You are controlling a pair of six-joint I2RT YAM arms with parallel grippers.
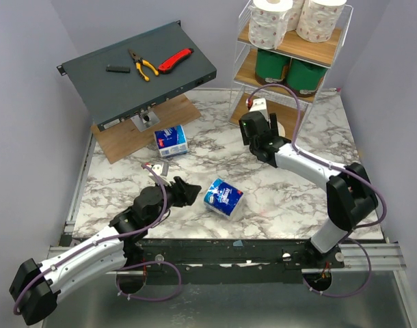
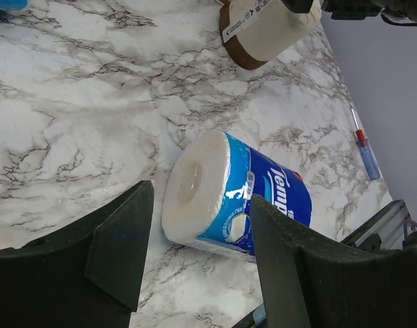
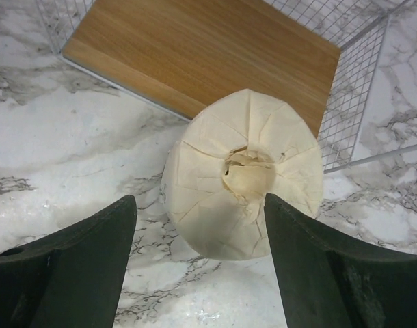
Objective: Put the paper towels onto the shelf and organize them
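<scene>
A cream-wrapped paper roll (image 3: 246, 174) stands on the marble top against the front edge of the shelf's bottom board (image 3: 208, 51). Over it in the top view is my right gripper (image 1: 260, 130), which hides most of the roll there; its fingers are open and apart from the roll in the right wrist view. A blue-and-white Tempo roll (image 1: 223, 197) lies on its side near the front. My left gripper (image 1: 195, 191) hovers just left of that roll, its fingers parted with nothing held between them. Another blue-and-white pack (image 1: 171, 141) lies farther back on the left.
The wire shelf (image 1: 290, 51) carries patterned rolls (image 1: 268, 22) on top and green-and-brown rolls (image 1: 303, 77) in the middle. At back left, a dark raised panel (image 1: 137, 72) holds pliers (image 1: 142, 65) and a red cutter (image 1: 175, 60). Marble between the arms is clear except for the Tempo roll.
</scene>
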